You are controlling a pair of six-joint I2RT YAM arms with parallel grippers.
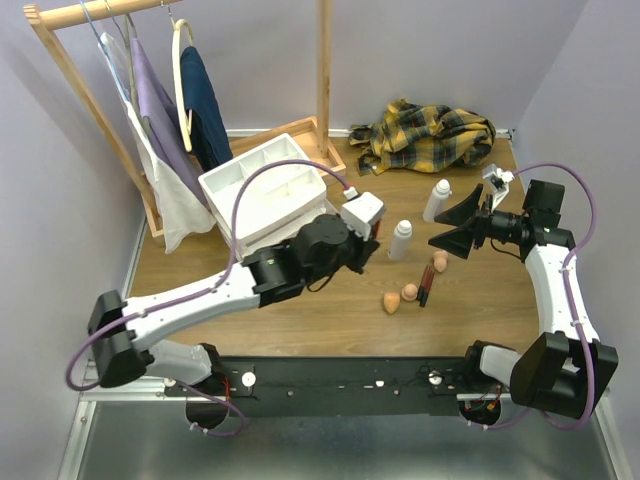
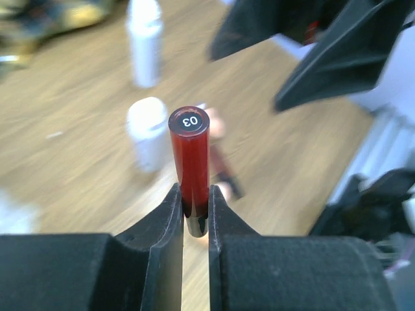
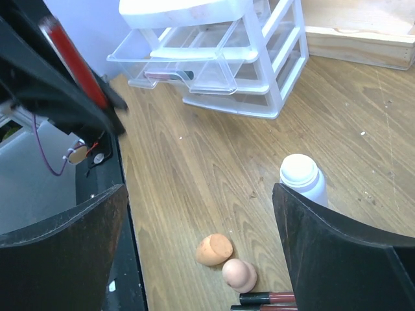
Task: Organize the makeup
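Observation:
In the left wrist view a dark red lip tube (image 2: 191, 152), marked 03 on its end, stands between the closed fingers of my left gripper. That arm hangs in the air beside the white drawer organizer (image 1: 235, 195), whose clear drawer (image 3: 194, 74) is pulled out with a slim item inside. My right gripper is open and empty, over the table at the right. More lip tubes (image 1: 426, 285) lie on the wood, near two makeup sponges (image 3: 214, 249) (image 3: 240, 275) and another pinkish sponge (image 1: 440, 260). Two white bottles (image 1: 400, 240) (image 1: 436, 200) stand behind them.
A yellow and black plaid cloth (image 1: 425, 137) is heaped at the back. The wooden clothes rack (image 1: 90, 115) with hanging garments stands behind the organizer at the left. Bare wood (image 1: 290, 325) lies in front of the organizer.

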